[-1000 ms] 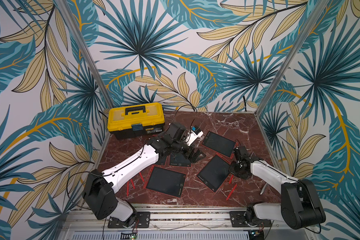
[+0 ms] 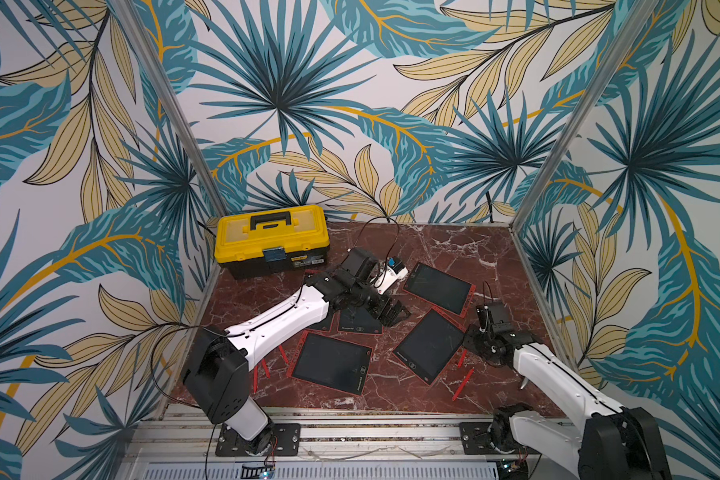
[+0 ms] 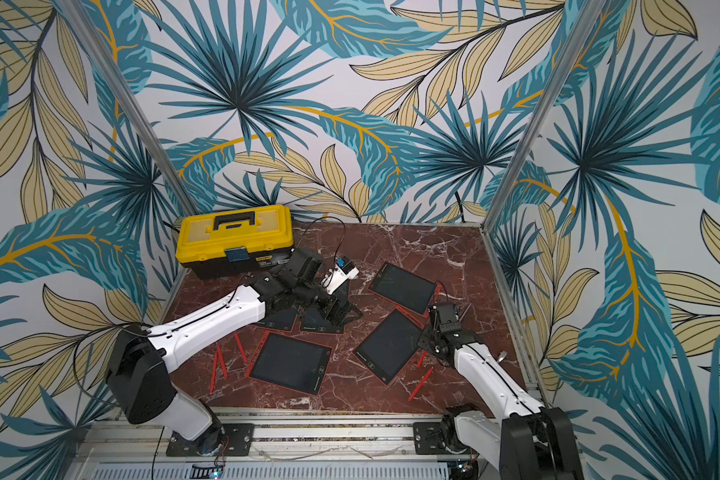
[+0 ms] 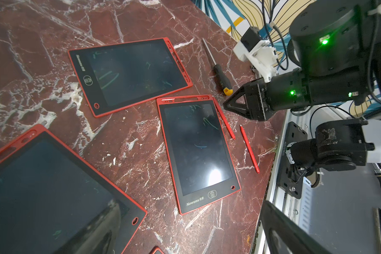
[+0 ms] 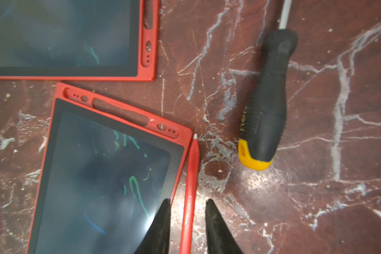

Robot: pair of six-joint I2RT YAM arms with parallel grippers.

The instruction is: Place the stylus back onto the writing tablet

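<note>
A red stylus lies on the table along the right edge of a red-framed writing tablet. The long slot in that tablet's top frame is empty. My right gripper stands open above the stylus, its two fingers on either side of the stylus in the right wrist view and nothing held. In the left wrist view the same tablet and stylus show, with a second red stylus lying apart. My left gripper hangs open and empty over the tablets at mid-table.
A black-and-yellow screwdriver lies right of the stylus. Other tablets lie nearby, one close to the top of this one and another at front left. A yellow toolbox occupies the back left. The back right table is clear.
My right gripper has shifted slightly to the right, its arm turning with it. The left arm's elbow has moved forward and right, its gripper only a little. Tablets and styluses look unmoved.
</note>
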